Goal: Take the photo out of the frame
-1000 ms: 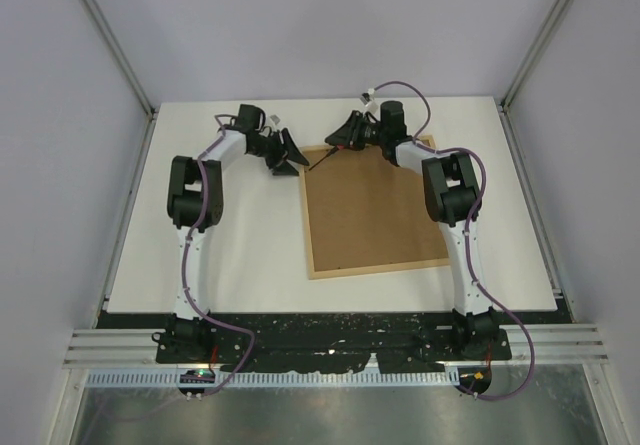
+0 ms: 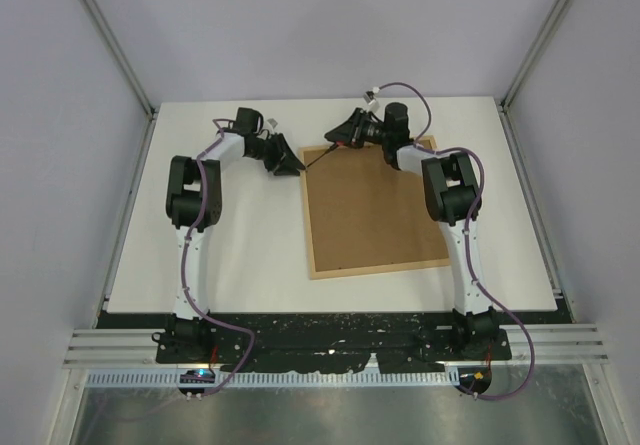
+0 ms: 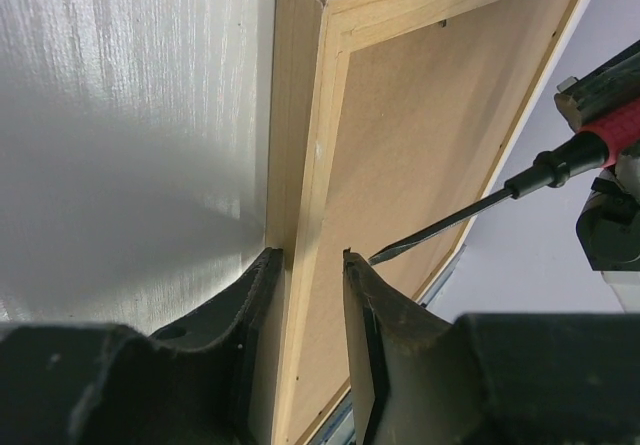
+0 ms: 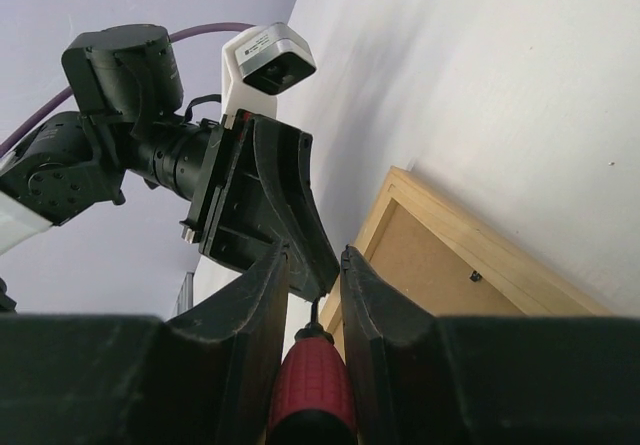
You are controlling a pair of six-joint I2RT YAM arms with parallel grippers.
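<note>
A light wooden frame [image 2: 308, 227] lies face down on the white table, its brown backing board [image 2: 375, 215] upward; any photo is hidden beneath. My left gripper straddles the frame's left rail [image 3: 303, 235]. It is part open: one finger is at the rail's outer side, the other above the board with a gap to the rail. My right gripper is shut on a screwdriver, whose red handle [image 4: 312, 380] shows below its fingers. The screwdriver's thin shaft [image 3: 465, 212] slants over the board, its tip near the left gripper's inner finger.
Small dark fasteners, one of them a tab [image 4: 475, 276], sit along the frame's inner edge. Bare table [image 2: 240, 255] lies left of the frame and in front of it. The two grippers are close together at the frame's far left corner.
The left gripper's fingers have drawn closer together around the rail. The right gripper shifted slightly, keeping the screwdriver. The frame has stayed put.
</note>
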